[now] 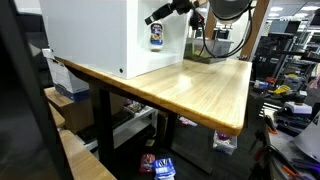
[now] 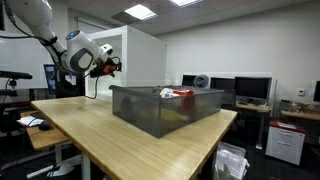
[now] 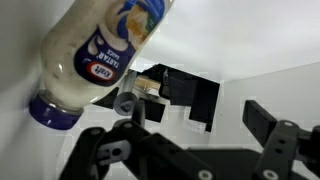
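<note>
A white squeeze bottle (image 3: 98, 52) with a blue cap and a Kraft label fills the upper left of the wrist view. My gripper is open, its fingers wide apart at the bottom of that view. The bottle appears over on the left finger's side, not in the gap. From the first exterior view, the same bottle (image 1: 156, 37) shows against the white cabinet, with the gripper (image 1: 153, 18) just above it. The second exterior view has the gripper (image 2: 112, 66) at the cabinet's edge; I cannot make out the bottle there.
The white cabinet (image 1: 97, 35) stands on a wooden table (image 1: 192, 88), close around the gripper. A dark grey open bin (image 2: 160, 112) with items inside occupies much of the tabletop. Bare table (image 2: 85, 120) lies in front of the arm.
</note>
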